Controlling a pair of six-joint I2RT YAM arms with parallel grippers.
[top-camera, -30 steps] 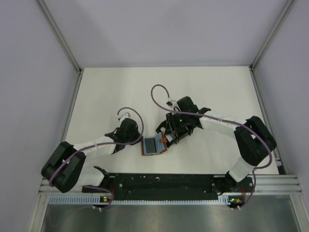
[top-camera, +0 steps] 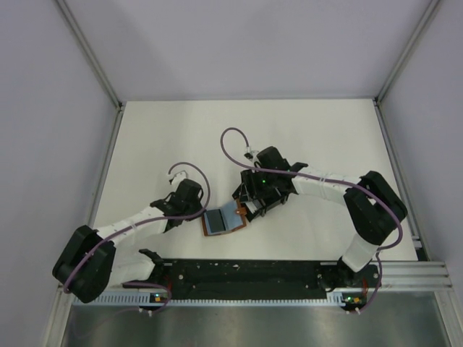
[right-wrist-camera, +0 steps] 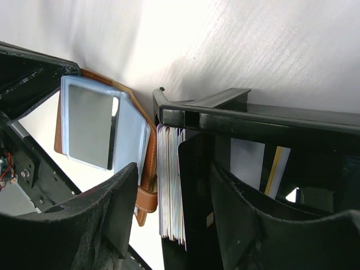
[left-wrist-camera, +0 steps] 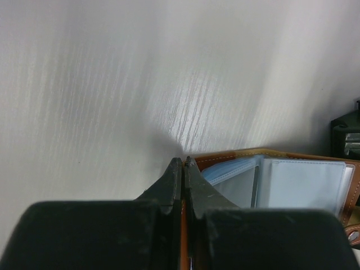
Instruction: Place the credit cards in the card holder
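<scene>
The brown card holder [right-wrist-camera: 147,169] lies open, its clear sleeves [right-wrist-camera: 90,124] showing; a grey panel fills one. On its thin left edge my left gripper is shut, with brown leather showing between the fingers. Right of the holder stands a black compartment box [right-wrist-camera: 225,121] holding a tight upright stack of cards [right-wrist-camera: 170,180], seen edge-on. My right gripper is part open over the box, one finger [right-wrist-camera: 121,205] on the holder side of the stack, the other [right-wrist-camera: 228,205] beyond a black divider. Nothing is clearly clasped there.
More light card-like pieces [right-wrist-camera: 246,160] sit in the box's other compartments. In the left wrist view, the box's dark corner [left-wrist-camera: 347,135] shows close to the holder's right end. The white table [top-camera: 181,130] is clear behind both arms.
The left gripper and holder have shifted a little left and toward the front together. My right gripper has moved slightly left over the box, which has shifted little.
</scene>
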